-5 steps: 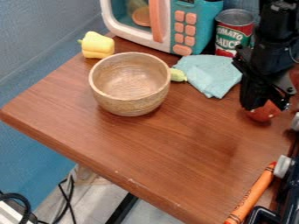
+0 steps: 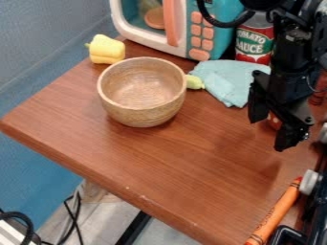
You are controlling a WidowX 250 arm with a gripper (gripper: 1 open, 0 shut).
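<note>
The black gripper (image 2: 271, 120) hangs over the right part of the wooden table, pointing down. A red object (image 2: 272, 122) is mostly hidden behind it; whether the fingers hold it is not clear. A woven bowl (image 2: 141, 86) sits at the left-middle of the table. A light blue cloth (image 2: 224, 78) lies behind it to the right, with a small pale yellow-green item (image 2: 193, 82) beside the bowl.
A toy microwave (image 2: 160, 21) and a tomato can (image 2: 253, 43) stand at the back. A yellow pepper (image 2: 105, 50) is at the back left. An orange crayon (image 2: 274, 220) lies front right. The table's front left is clear.
The gripper has shifted left and somewhat forward, now covering most of the red object that showed below it earlier.
</note>
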